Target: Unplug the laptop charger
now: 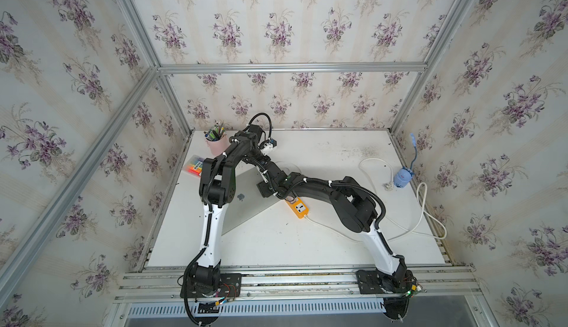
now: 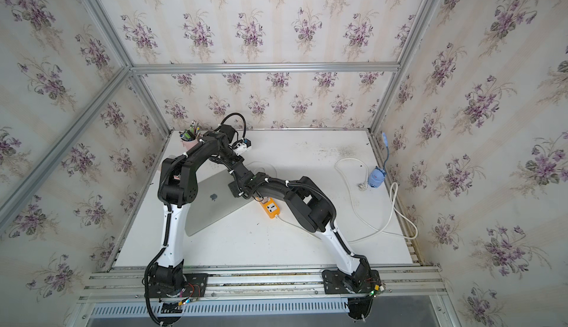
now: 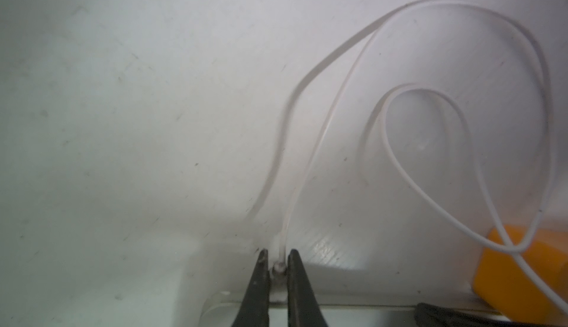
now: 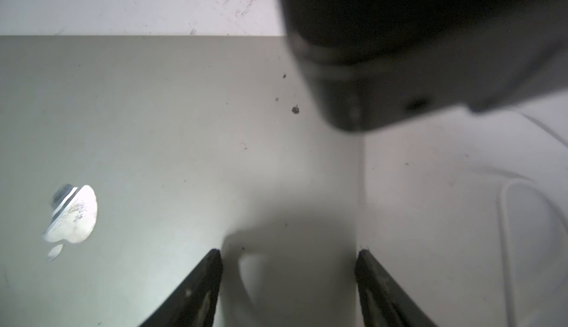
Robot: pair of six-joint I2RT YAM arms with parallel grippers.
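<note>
A closed grey laptop (image 2: pixel 207 208) lies left of centre. At its far edge a white charging cable (image 3: pixel 325 126) ends in a small plug (image 3: pixel 279 266) between the fingertips of my left gripper, which is shut narrowly around it; whether it is still in the port is unclear. My right gripper hangs over the laptop's lid near its edge, fingers apart with nothing between them, a dark body filling the top of its view.
An orange power strip (image 1: pixel 297 207) lies beside the laptop. A pink pen cup (image 1: pixel 217 145) and colourful box (image 1: pixel 195 164) stand at left, a blue lamp (image 1: pixel 403 177) at right. Loose cables cover the right side.
</note>
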